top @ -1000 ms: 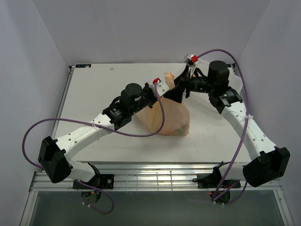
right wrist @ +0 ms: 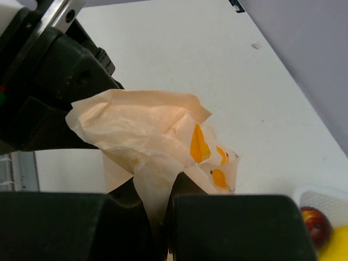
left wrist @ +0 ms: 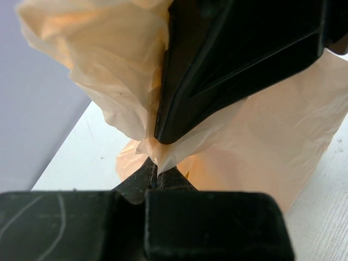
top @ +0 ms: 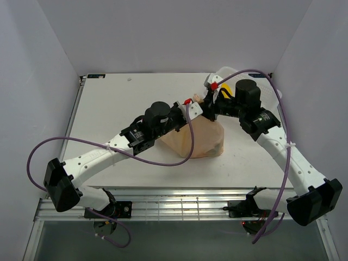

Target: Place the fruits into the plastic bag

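Note:
The pale orange plastic bag [top: 196, 141] stands in the middle of the table, both grippers meeting at its top. My left gripper is shut at the bag's crumpled edge, with a thin fold of plastic by its fingertips. My right gripper is shut on the gathered top of the bag [right wrist: 147, 130]. Fruit in a white basket [right wrist: 310, 196] at the back right shows in the right wrist view: a red fruit [right wrist: 314, 223] and a yellow one [right wrist: 337, 247]. The bag's inside is mostly hidden.
Grey walls close in the white table [top: 109, 109] at the back and sides. Its left part is clear. The basket sits behind my right arm, and a metal rail runs along the front edge.
My right gripper has closed in on the bag's top beside my left one. Both grippers and the bag have shifted slightly toward the right and front.

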